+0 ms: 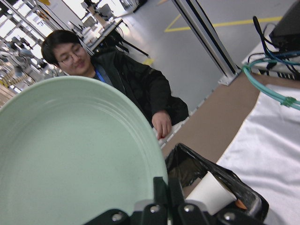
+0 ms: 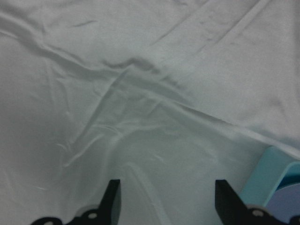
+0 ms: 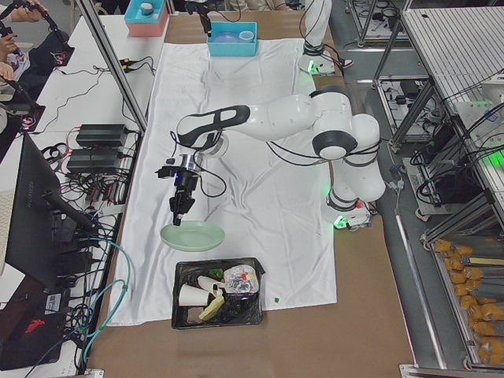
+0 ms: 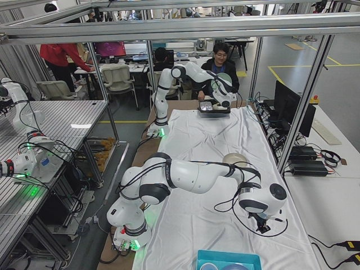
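My left gripper (image 3: 179,211) is shut on the rim of a pale green plate (image 3: 192,236), held above the white cloth just behind a black bin (image 3: 216,315) lined with plastic. The plate fills much of the left wrist view (image 1: 79,150). The bin holds white cups, a yellow item and a packet. My right gripper is open over bare cloth, with nothing between its fingers, beside a blue container (image 4: 228,253) that holds round dishes.
A beige dish (image 4: 235,157) lies on the middle of the cloth, partly behind the right arm in the camera right view. A monitor (image 3: 31,228) and cables line one side. A person sits at the far end, behind the bin.
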